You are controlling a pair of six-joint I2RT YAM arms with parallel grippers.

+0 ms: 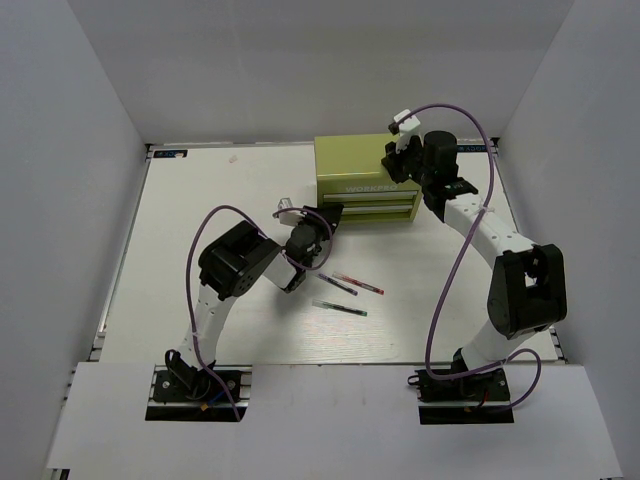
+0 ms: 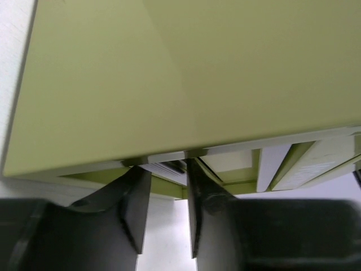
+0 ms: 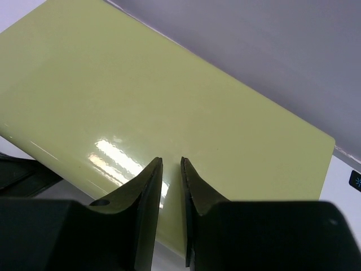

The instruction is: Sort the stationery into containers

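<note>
The olive-green drawer box (image 1: 362, 155) stands at the back of the table, its drawers facing forward. In the left wrist view, my left gripper has its fingers apart at the pale edge (image 2: 169, 156) of a box panel; whether they touch it is unclear. Above the box's right part is my right gripper, its fingers close together with a narrow gap and nothing visible between them. Three slim pens lie on the table: a black one (image 1: 338, 285), a red one (image 1: 360, 284) and a dark teal-tinted one (image 1: 341, 308).
White table (image 1: 190, 190) lies bare at the left and front right. A dark marker card (image 1: 170, 154) is at the back left corner. Grey walls enclose the sides and back. Purple cables loop along both arms.
</note>
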